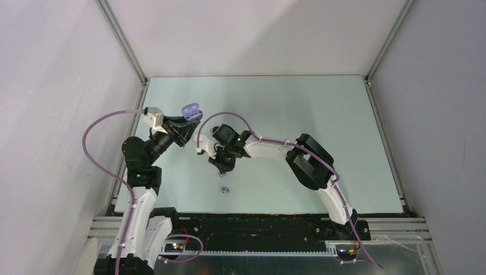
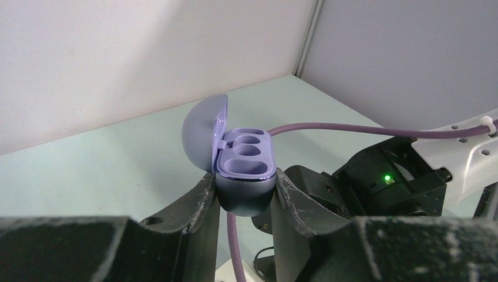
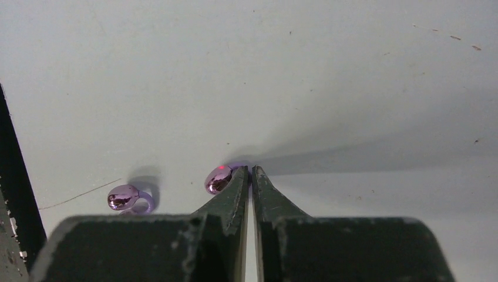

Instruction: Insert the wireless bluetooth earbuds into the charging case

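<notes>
The purple charging case (image 2: 244, 188), lid raised and empty slots showing, is held aloft by my left gripper, shut on its base. My right gripper is low over the table with its fingertips close together at a purple earbud (image 3: 218, 181), which is partly hidden behind them; whether it is gripped I cannot tell. A second earbud (image 3: 123, 197) lies to the left of that in the right wrist view, also seen near the table's front in the top view (image 1: 225, 189).
The pale table (image 1: 298, 103) is clear at the back and right. A dark strip (image 3: 14, 164) borders it in the right wrist view. Walls enclose the back and sides. Purple hoses run along both arms.
</notes>
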